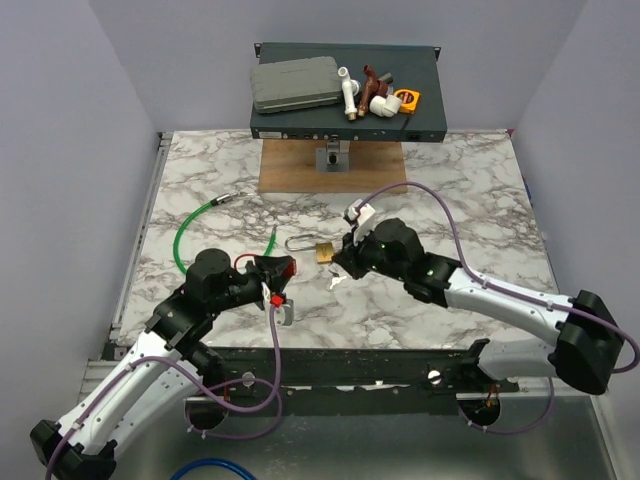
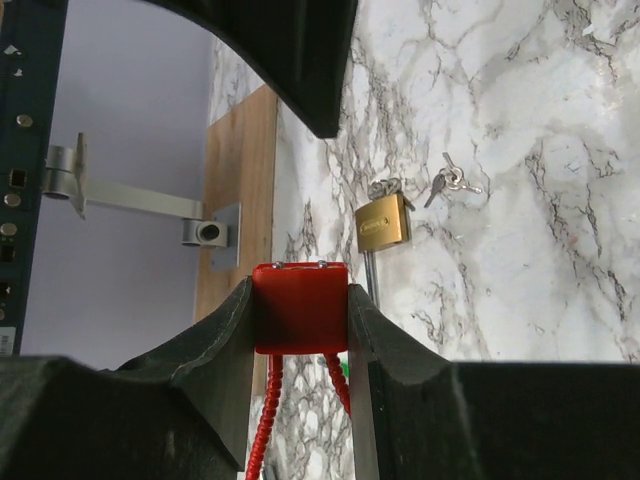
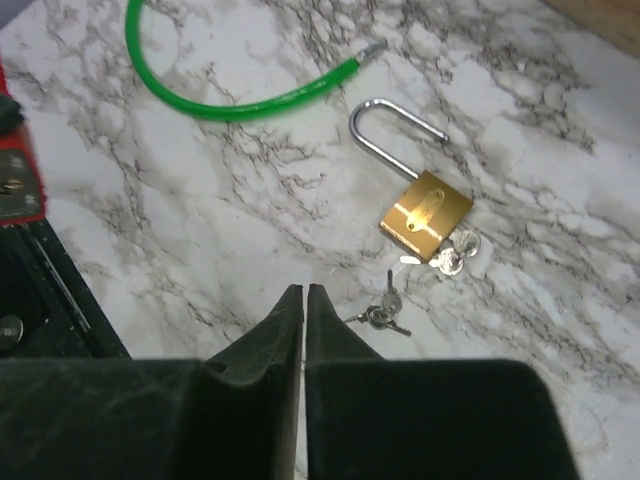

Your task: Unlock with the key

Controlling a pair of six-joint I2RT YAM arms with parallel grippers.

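A brass padlock [image 3: 425, 208] lies on the marble with its long shackle open. Two sets of small keys lie near it: one against the lock [image 3: 450, 258], another [image 3: 382, 315] a little nearer my right gripper. That gripper hangs above them, fingertips close together, nothing seen held. My left gripper is left of the padlock in the top view, its fingers around a red block with red leads [image 2: 300, 322]; whether it grips this or the block is part of the tool is unclear.
A green hose [image 3: 240, 110] lies left of the lock. A wooden board [image 1: 280, 170] and a dark raised shelf [image 1: 300, 120] with a case and fittings stand at the back. Marble on the right is clear.
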